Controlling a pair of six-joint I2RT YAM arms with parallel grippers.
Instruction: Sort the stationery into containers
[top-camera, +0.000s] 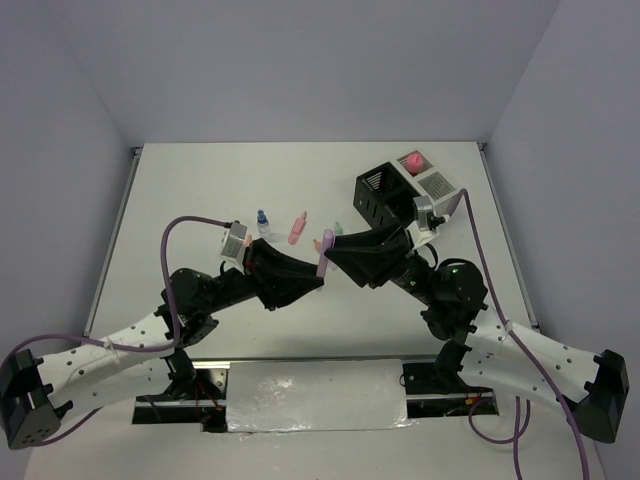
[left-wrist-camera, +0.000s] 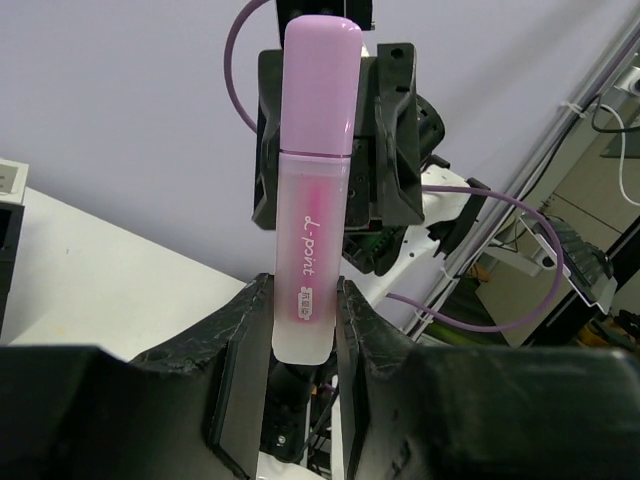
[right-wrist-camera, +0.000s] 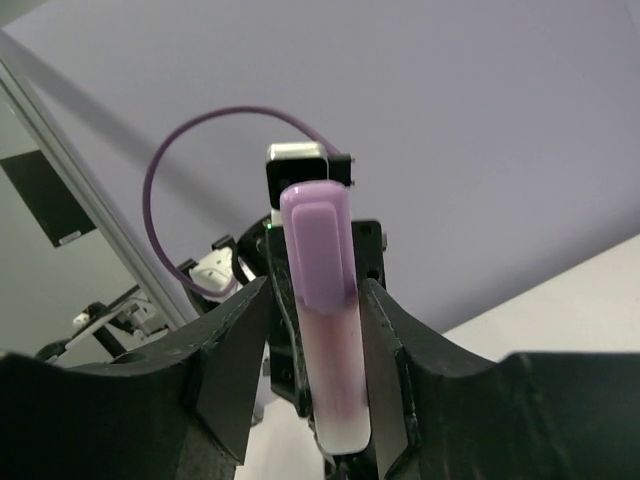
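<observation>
A glue-like tube with a lilac cap (left-wrist-camera: 320, 85) and frosted pink body stands nearly upright between my two grippers. My left gripper is shut on its lower end. From the right, my right gripper reaches around the tube's upper part (right-wrist-camera: 322, 250); its fingers are part open, and a gap shows between the tube and the left-hand finger (right-wrist-camera: 245, 345). On the table behind lie a blue-capped bottle (top-camera: 263, 222), a pink bottle (top-camera: 298, 228) and a small green item (top-camera: 338, 228). An orange item (top-camera: 318, 245) is partly hidden by the arms.
At the back right stands a black container (top-camera: 370, 205) beside white compartments (top-camera: 438, 187), one holding a round pink item (top-camera: 415, 163). The left and back of the white table (top-camera: 200, 180) are otherwise clear. Both forearms stand well apart over the front.
</observation>
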